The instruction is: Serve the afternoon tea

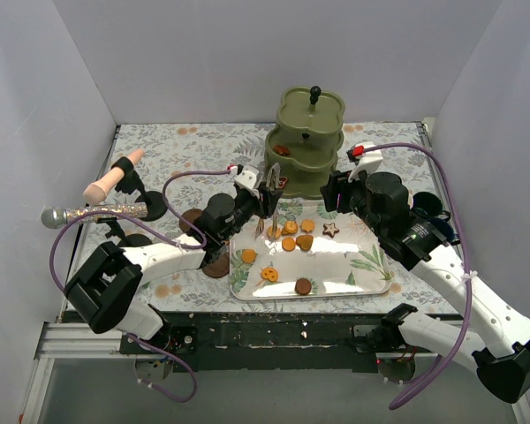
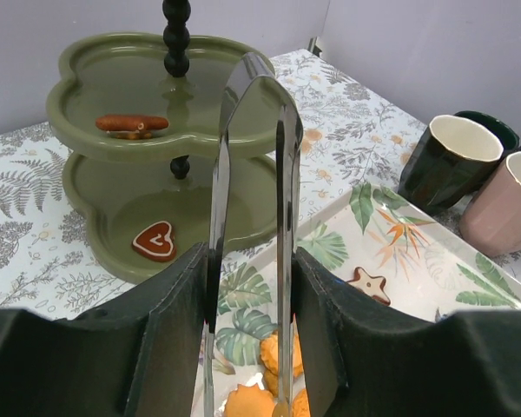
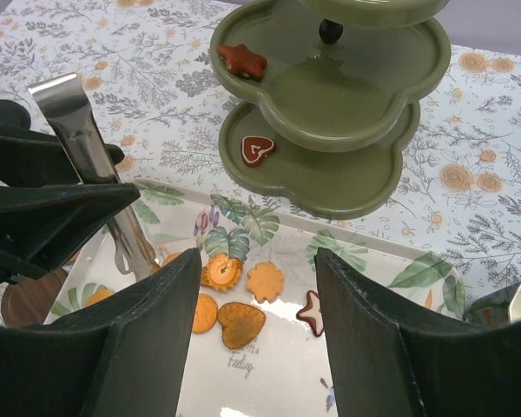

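My left gripper [image 1: 267, 199] is shut on steel tongs, held upright over the biscuit tray [image 1: 344, 269]; in the right wrist view the tongs [image 3: 87, 130] reach down among orange biscuits [image 3: 242, 324]. The green tiered stand [image 1: 305, 115] holds a brown star biscuit [image 3: 242, 61] on the middle tier and a heart biscuit [image 3: 257, 149] on the bottom. A white-iced star [image 1: 330, 230] lies on the tray's right part. My right gripper [image 1: 336, 190] hangs part open right of the stand, nothing visible between its fingers.
Cups [image 2: 447, 161] stand at the right edge. Microphone-like items on stands [image 1: 106, 212] occupy the left, with brown coasters [image 1: 216, 267] beside the tray. Table behind the left arm, left of the stand, is clear.
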